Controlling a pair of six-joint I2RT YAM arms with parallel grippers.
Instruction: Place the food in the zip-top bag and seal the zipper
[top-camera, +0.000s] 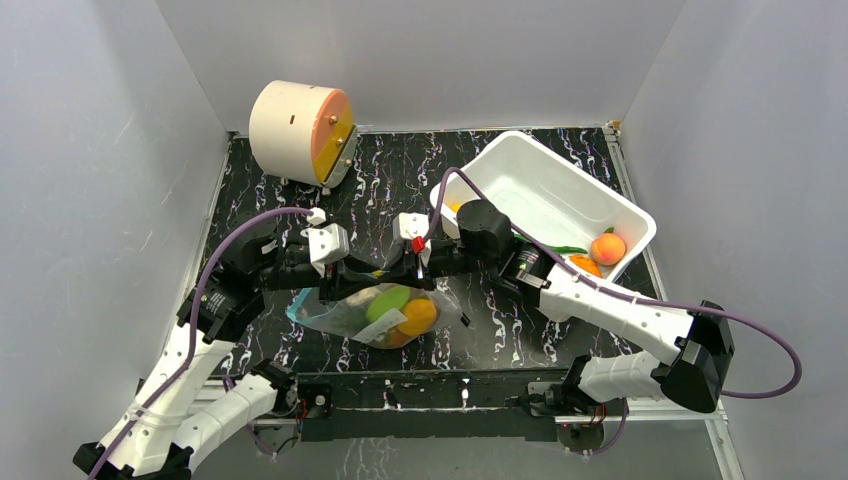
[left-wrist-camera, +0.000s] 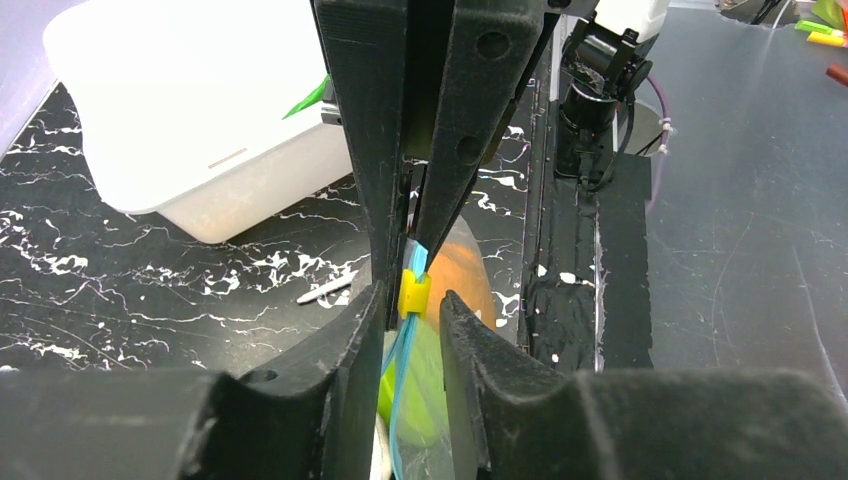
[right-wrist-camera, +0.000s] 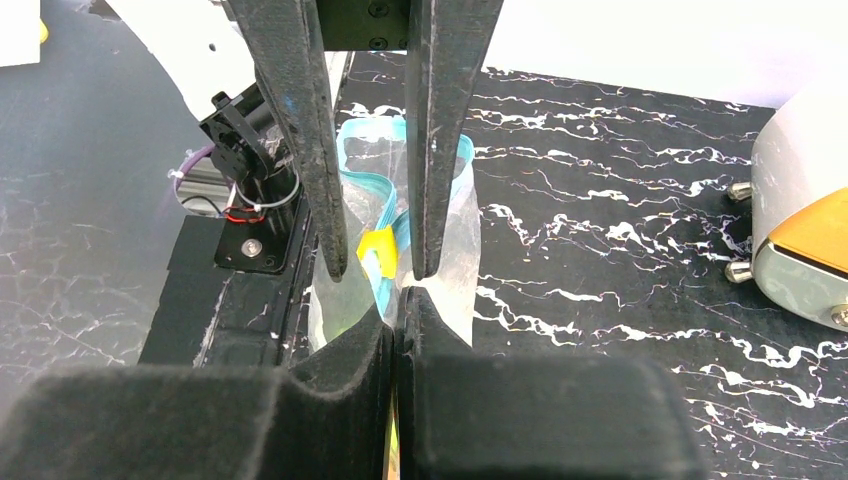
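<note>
The clear zip bag (top-camera: 345, 318) lies low on the front part of the table, with a green piece (top-camera: 388, 303), an orange-yellow one (top-camera: 417, 317) and a pale one inside. Its light blue zipper strip carries a yellow slider (left-wrist-camera: 414, 294). On either side of that slider, the fingers of my left gripper stand apart, so it is open. Facing it from the right, my right gripper is shut on the end of the zipper strip, just beyond the slider. In the top view both fingertips crowd together above the bag, and the yellow slider shows between them.
A white bin (top-camera: 520, 165) at the back right holds a peach (top-camera: 607, 248) and other food. The cream drum-shaped object (top-camera: 290, 128) stands at the back left. A small dark-tipped pen-like item (top-camera: 464, 320) lies right of the bag. Bare table shows between drum and bin.
</note>
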